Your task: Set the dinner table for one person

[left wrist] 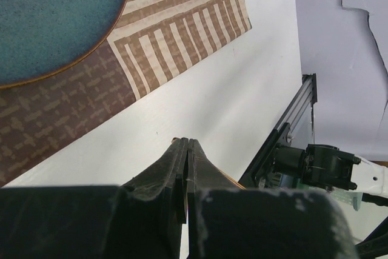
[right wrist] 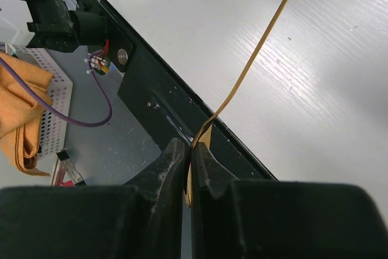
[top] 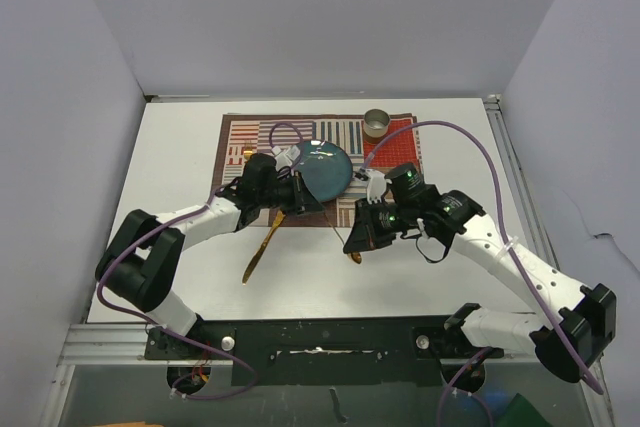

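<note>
A blue-green plate (top: 326, 169) lies on the patterned placemat (top: 232, 137). My right gripper is shut on a long thin gold utensil (right wrist: 245, 68), over the bare table in front of the mat. The utensil's wider gold end (top: 355, 257) shows below the right fingers, and its thin handle slants toward the plate. By the plate's front edge, my left gripper is shut. Gold shows on both sides of its fingertips; whether the handle runs between or behind them, I cannot tell. A gold knife (top: 262, 249) rests on the table, front left.
At the mat's back right stands a metal cup (top: 376, 123). Another gold piece (top: 248, 152) lies left of the plate, partly hidden by the left arm. An orange cloth (right wrist: 24, 107) sits in a white basket (right wrist: 59, 86) below the table's front. The table's front right is clear.
</note>
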